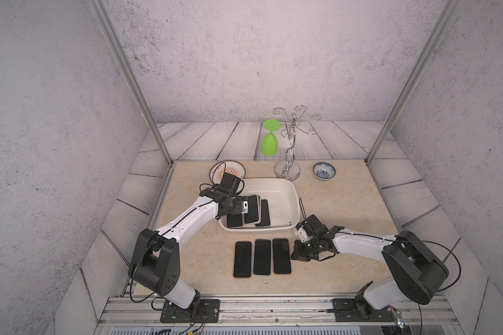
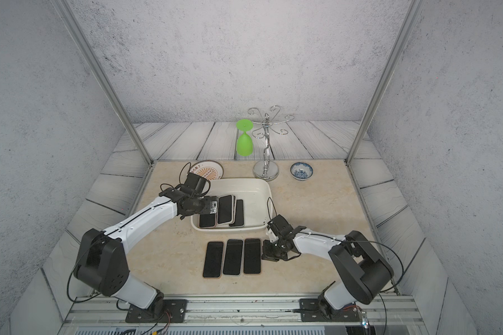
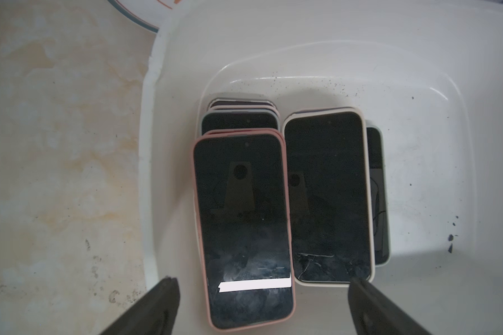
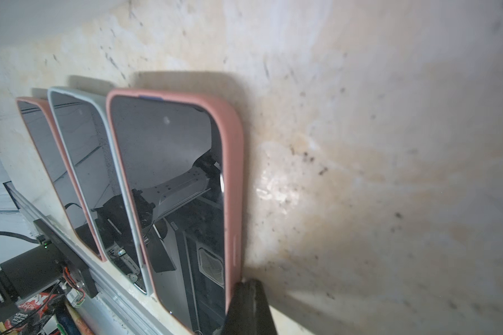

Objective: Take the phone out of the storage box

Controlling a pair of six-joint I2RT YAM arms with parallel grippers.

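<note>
The white storage box [image 1: 285, 189] holds stacked phones. In the left wrist view, a pink-edged phone [image 3: 243, 223] tops the left stack, beside a white-edged phone [image 3: 329, 195] with another dark phone [image 3: 379, 195] partly beneath it. Over these my left gripper is open, its fingers spread to either side of the pink-edged phone, nothing held. On the table before the box lie three phones in a row: a left one [image 1: 242, 259], a pale-blue-edged one [image 1: 262, 257] and a pink-edged one [image 1: 281, 256]. My right gripper is shut, fingertips against that last phone's right edge.
Behind the box stand a patterned plate [image 1: 227, 170], a metal rack [image 1: 287, 170] bearing a green goblet [image 1: 269, 145], and a small blue-white bowl [image 1: 324, 170]. The table right of the box is clear, as is the box's right end.
</note>
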